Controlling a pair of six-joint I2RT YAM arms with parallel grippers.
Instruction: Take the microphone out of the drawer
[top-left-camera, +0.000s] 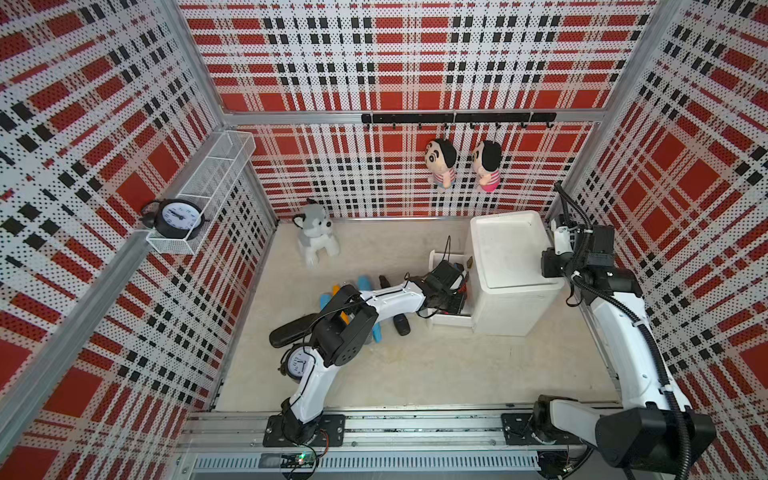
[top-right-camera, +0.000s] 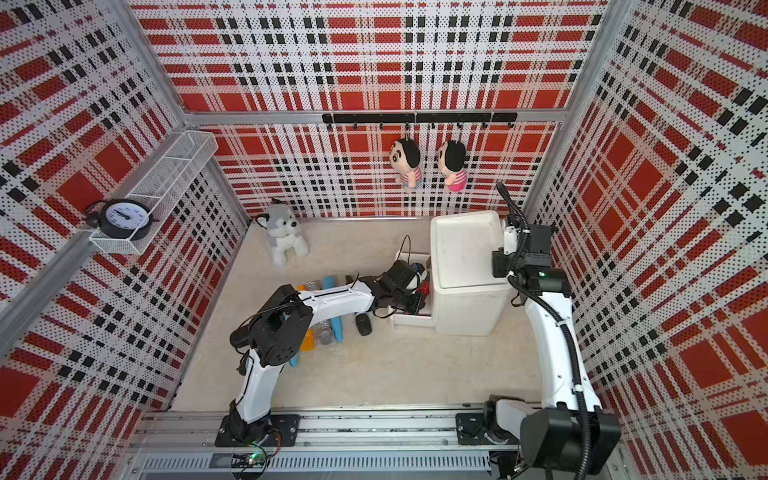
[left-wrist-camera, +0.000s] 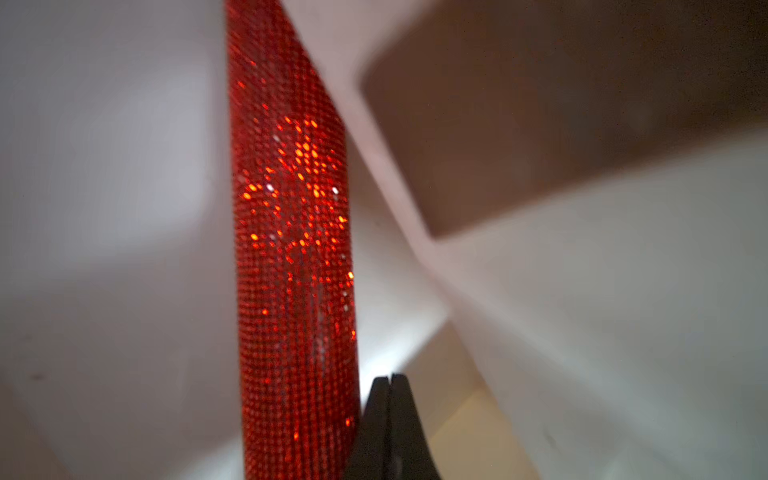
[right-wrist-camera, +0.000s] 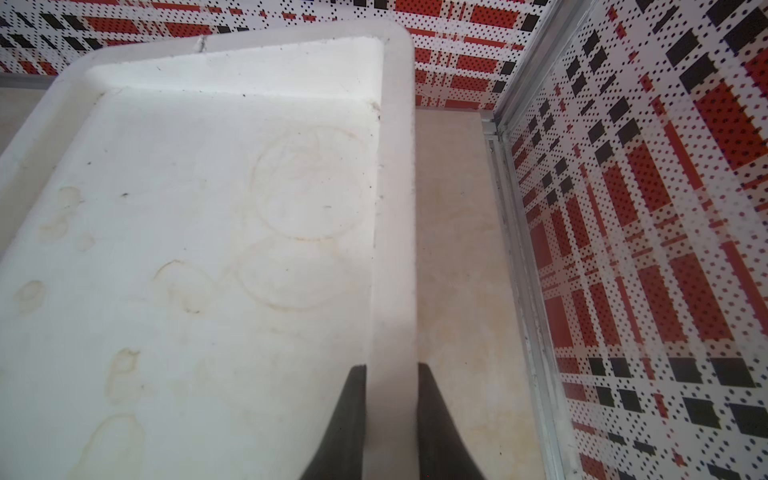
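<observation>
The microphone's red glittering handle runs lengthwise through the left wrist view, inside the open white drawer. My left gripper is shut, its two fingertips pressed together with nothing between them. They stand just right of the handle's lower part in that view; whether they touch it I cannot tell. From above, the left gripper hides most of the microphone. At the white cabinet, my right gripper is shut on the raised right rim of the top.
Left of the drawer lie a black object and blue items, partly under the left arm. A grey plush dog sits at the back left. The table in front of the cabinet is clear.
</observation>
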